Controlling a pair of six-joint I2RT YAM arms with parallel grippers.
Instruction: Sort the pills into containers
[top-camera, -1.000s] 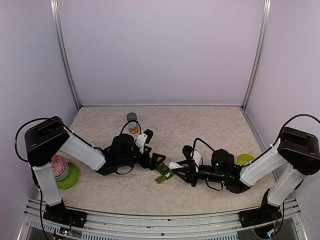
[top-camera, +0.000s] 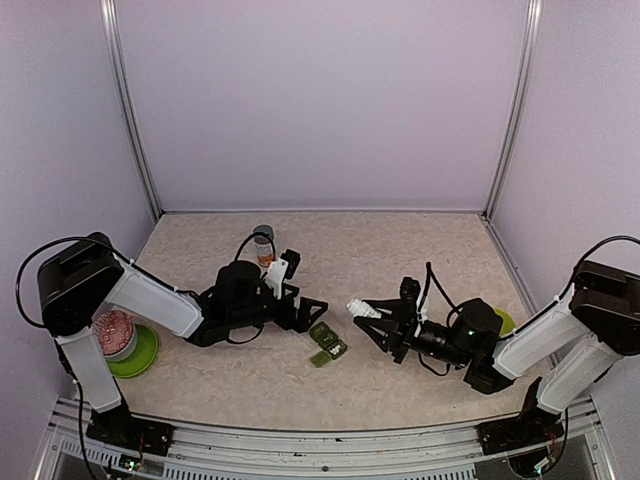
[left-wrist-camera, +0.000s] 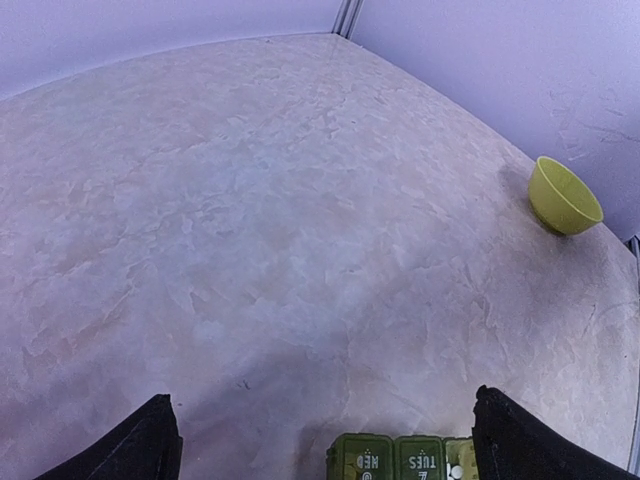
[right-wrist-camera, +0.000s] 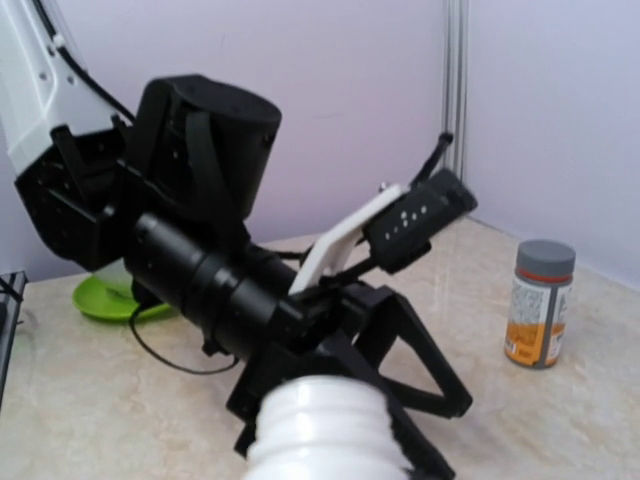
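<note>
A green pill organizer (top-camera: 328, 344) lies mid-table; white pills show in one of its compartments. In the left wrist view, compartments of the organizer (left-wrist-camera: 392, 460) marked WED and TUES peek in at the bottom edge. Just beyond it, to the left, my left gripper (top-camera: 318, 316) stands open, with nothing between its fingers. My right gripper (top-camera: 362, 322) is shut on a white bottle (top-camera: 363, 309), held tilted above the table to the right of the organizer. The ridged, capless neck of this bottle (right-wrist-camera: 325, 415) fills the bottom of the right wrist view.
A grey-capped bottle with an orange label stands at the back left. A yellow-green bowl (left-wrist-camera: 562, 197) sits near the right wall. By the left arm's base are a green plate (top-camera: 146, 354) and a pinkish bowl (top-camera: 115, 334). The back middle is bare.
My right gripper, with the white bottle, has risen and drawn away rightward from the organizer, and its wrist has turned. The left gripper shifted slightly left.
</note>
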